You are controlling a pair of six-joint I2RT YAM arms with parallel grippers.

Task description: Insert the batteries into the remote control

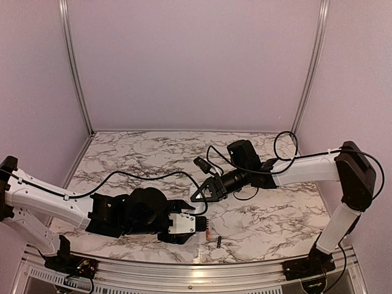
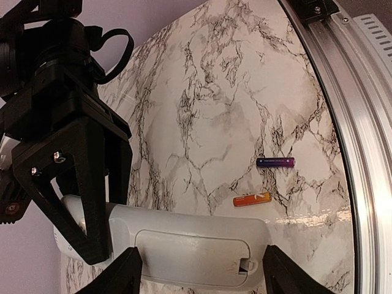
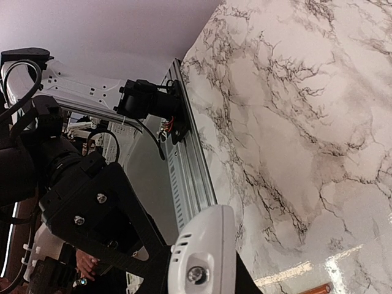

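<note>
The white remote control [image 2: 187, 257] is held back side out by my right gripper [image 1: 211, 193], shut on one end, as the left wrist view shows; its battery cover with a small latch faces my left gripper [image 1: 190, 223]. In that view the left fingers stand apart at the bottom edge, either side of the cover; whether they touch it I cannot tell. An orange battery [image 2: 251, 199] and a purple battery [image 2: 275, 162] lie on the table below. In the right wrist view the remote's end [image 3: 202, 248] points at the camera.
The marble table [image 1: 135, 153] is clear at the back and sides. A metal rail [image 1: 233, 268] runs along the front edge. Both arms meet over the front middle, near the batteries, with cables looping above them.
</note>
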